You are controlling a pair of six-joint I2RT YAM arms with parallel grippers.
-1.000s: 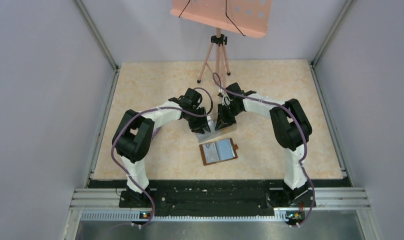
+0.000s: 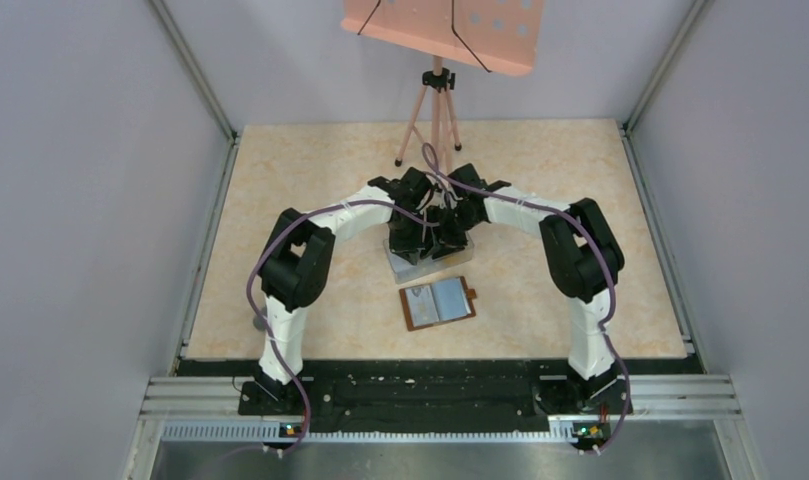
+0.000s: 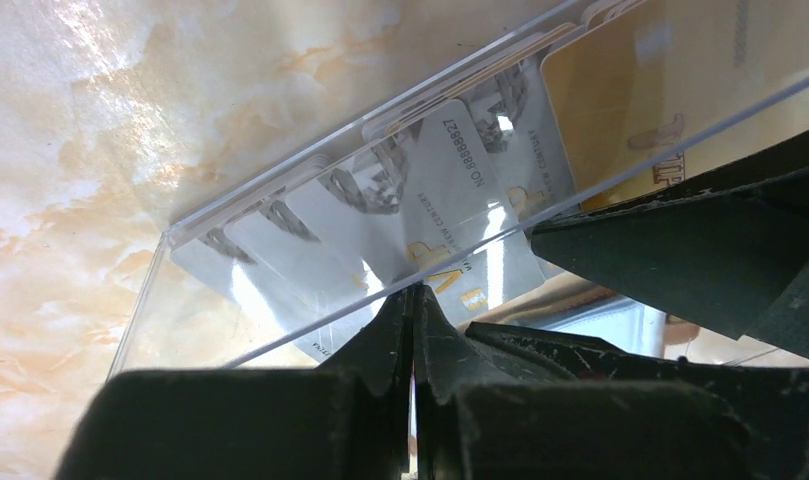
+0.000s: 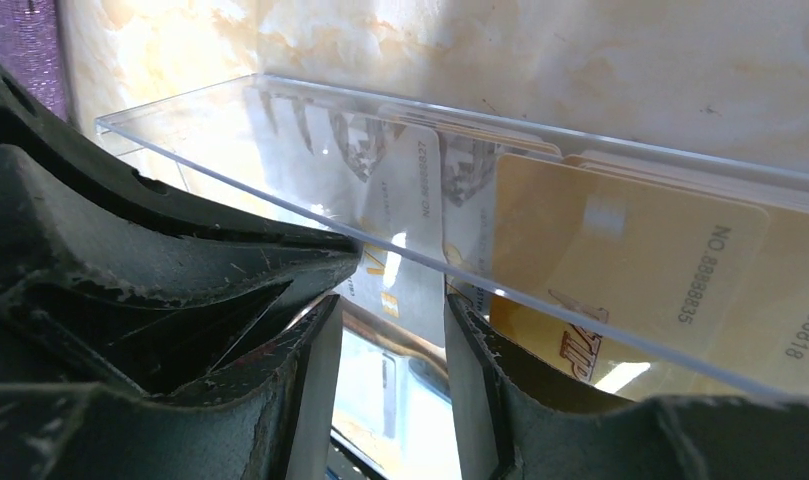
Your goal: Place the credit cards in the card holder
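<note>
Silver credit cards (image 3: pixel 380 215) and gold credit cards (image 4: pixel 600 240) lean in overlapping rows inside a clear tray (image 2: pixel 412 276). My left gripper is shut at the tray's near rim, in front of a silver card, and nothing shows between its fingers. Close beside it, my right gripper is part open with a visible gap; a silver card (image 4: pixel 405 225) stands behind that gap, not visibly gripped. The brown card holder (image 2: pixel 407 318) lies spread open in front of the tray, showing two light panels. In the top view the grippers hide much of the tray.
A pink tripod stand (image 2: pixel 438 110) rises behind the tray. Purple cables (image 2: pixel 270 335) run along both arms. The table (image 2: pixel 530 310) is clear to the right of the holder, and the two wrists nearly touch.
My left arm has moved right and slightly back along the tray, coming close against the right gripper. The right arm has barely shifted; holder and tray stay where they were.
</note>
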